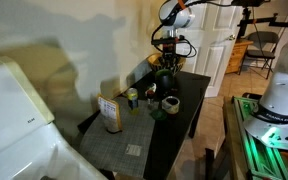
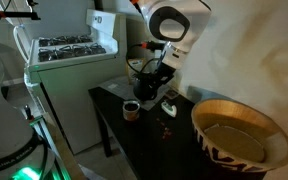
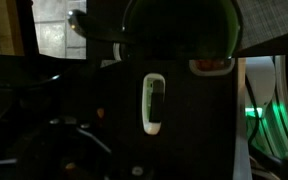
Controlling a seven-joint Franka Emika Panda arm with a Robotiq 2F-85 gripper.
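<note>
A dark green container (image 1: 165,76) hangs under my gripper (image 1: 168,64) above the black table, and the fingers look shut on it. Its rounded green wall (image 3: 184,22) fills the top of the wrist view. From the other side, the container (image 2: 147,82) appears as a dark shape below the gripper (image 2: 152,66); the exact contact is too dark to make out. Below on the table lies a white-rimmed object (image 3: 153,104) with a green and dark middle, also seen as a small pale item (image 2: 168,108). A light cup (image 2: 131,111) stands beside it.
A large yellow-brown basket (image 2: 242,138) occupies the table's wall side. Cans (image 1: 133,98) and a boxy package (image 1: 110,114) stand toward the stove end. Much of the black tabletop (image 2: 149,150) near the basket is bare.
</note>
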